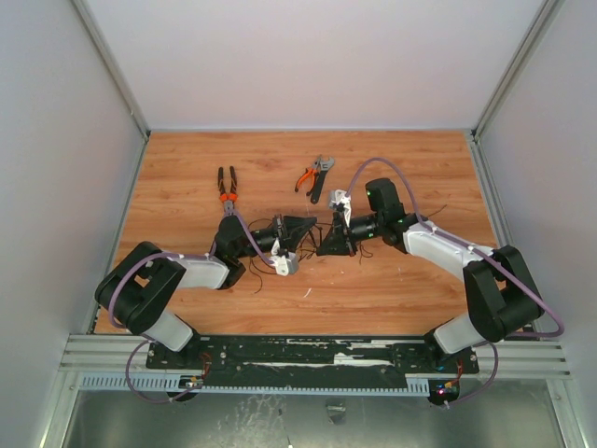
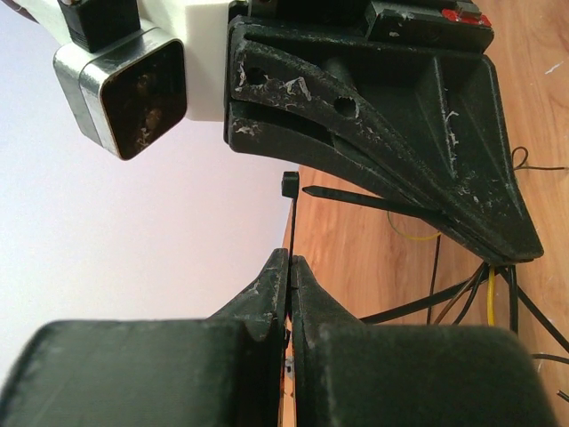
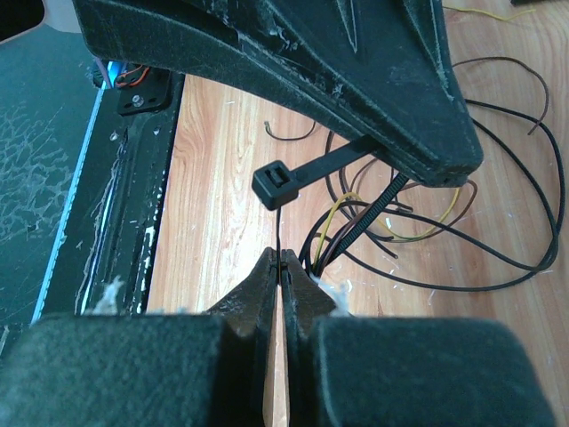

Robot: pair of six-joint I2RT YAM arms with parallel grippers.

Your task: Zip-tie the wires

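Observation:
A black zip tie has its square head (image 3: 276, 185) sticking out of my left gripper, which is shut on the strap just behind it. The zip tie's pointed tail (image 2: 338, 196) pokes from my right gripper, shut on that thin end. In the left wrist view, the tip points at the head with a small gap visible between them. A ridged strap (image 3: 378, 206) slants down beside the bundled black, yellow and brown wires (image 3: 342, 213). Whether it circles all the wires is partly hidden by the fingers. From above, both grippers meet mid-table and cover most of this.
Red-handled pliers (image 1: 228, 194) lie at the left behind my left arm. Orange-handled pliers (image 1: 306, 177) and a wrench (image 1: 320, 179) lie behind the grippers. Loose wire loops (image 3: 498, 286) spread over the wooden table (image 1: 401, 299), whose front right part is clear.

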